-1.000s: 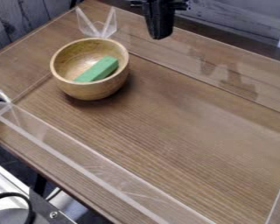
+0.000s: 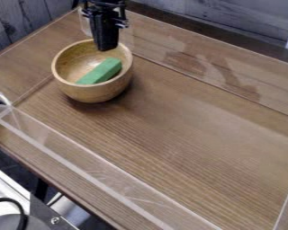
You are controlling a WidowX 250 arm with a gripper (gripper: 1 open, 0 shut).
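A wooden bowl [image 2: 112, 88] sits on the left part of the table, holding a green block [image 2: 100, 71]. My dark gripper [image 2: 105, 45] hangs just above the bowl's back rim, shut, with nothing visible between its fingers.
The wooden table [image 2: 194, 144] is bare across its middle and right. A clear plastic border runs along its front left edge. A black cable [image 2: 17, 206] shows at the bottom left corner, and a dark wall stands behind.
My gripper has moved left and lower, from the back middle of the table to over the bowl. The bowl and green block look unmoved.
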